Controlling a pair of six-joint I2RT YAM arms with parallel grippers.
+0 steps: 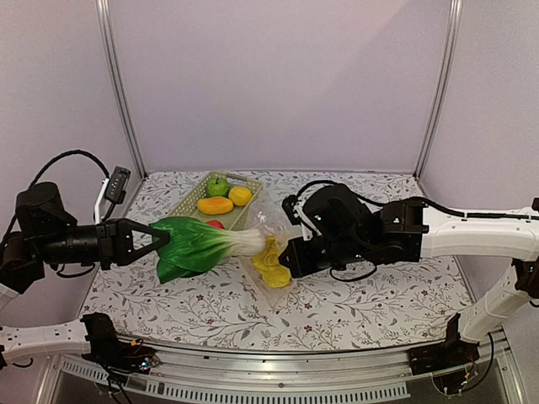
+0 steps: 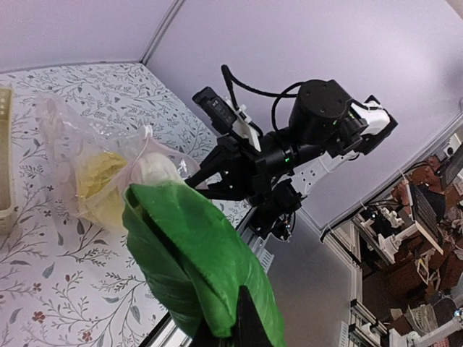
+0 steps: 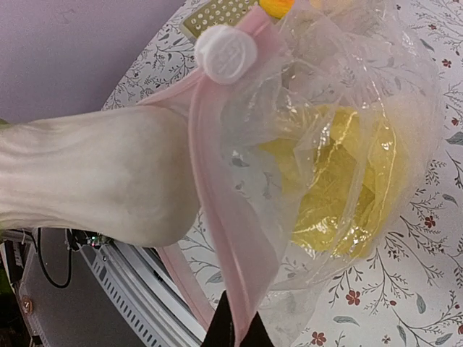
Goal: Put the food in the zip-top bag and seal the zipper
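A green leafy vegetable with a white stem (image 1: 198,246) hangs sideways, my left gripper (image 1: 160,239) shut on its leaf end. In the left wrist view its leaves (image 2: 195,253) cover much of the fingers. The clear zip top bag (image 3: 289,238) has a pinkish rim and a white slider (image 3: 226,54), with a yellow food item (image 3: 340,181) inside. My right gripper is shut on the bag's rim. The white stem end (image 3: 137,173) is at the bag's mouth, against the rim; whether it is inside I cannot tell.
Behind the vegetable stands a basket (image 1: 253,183) with a green apple (image 1: 218,185), an orange-yellow fruit (image 1: 215,205), a yellow fruit (image 1: 240,195) and a red item (image 1: 216,224). The front of the patterned table (image 1: 337,320) is clear.
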